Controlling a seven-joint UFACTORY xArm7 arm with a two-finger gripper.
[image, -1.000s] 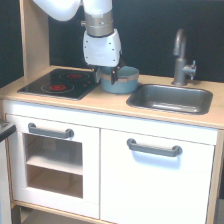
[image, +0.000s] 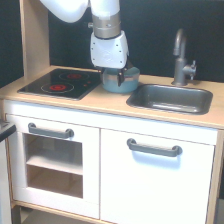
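Note:
A blue-grey pot (image: 121, 84) stands on the wooden counter between the hob and the sink. My white arm reaches down from the top, and my gripper (image: 120, 76) is at the pot's upper part, overlapping it in the view. The dark fingers blend with the pot, so whether they touch its rim or hold anything is unclear.
Left of the pot lies a black hob (image: 62, 83) with red rings. To the right are a dark sink (image: 172, 98) and a grey faucet (image: 181, 60). Below, the white cabinet front (image: 150, 185) carries dark handles. Bare counter (image: 100, 104) runs along the front.
My gripper has moved a little to the right, from the pot's left side to over its middle. The pot shows no clear shift.

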